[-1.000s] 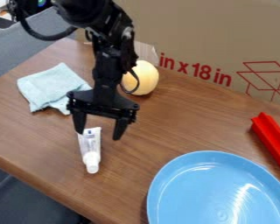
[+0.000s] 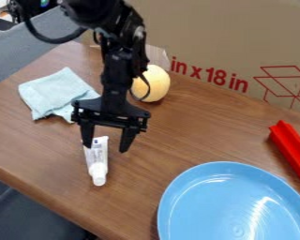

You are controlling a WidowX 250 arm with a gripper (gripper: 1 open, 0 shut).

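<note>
My gripper [image 2: 106, 142] hangs over the wooden table with its two black fingers apart and pointing down. Between and below them lies a white tube [image 2: 97, 161] with its cap toward the table's front edge; its upper end is at the fingertips, and I cannot tell whether they touch it.
A folded light-blue cloth [image 2: 55, 92] lies at the left, a pale yellow ball-like object [image 2: 153, 84] behind the arm. A blue plate [image 2: 232, 208] is at the lower right, a red object [image 2: 292, 151] at the right edge. Cardboard [image 2: 247, 47] stands along the back.
My gripper has shifted slightly and stays over the tube. The other things have not moved.
</note>
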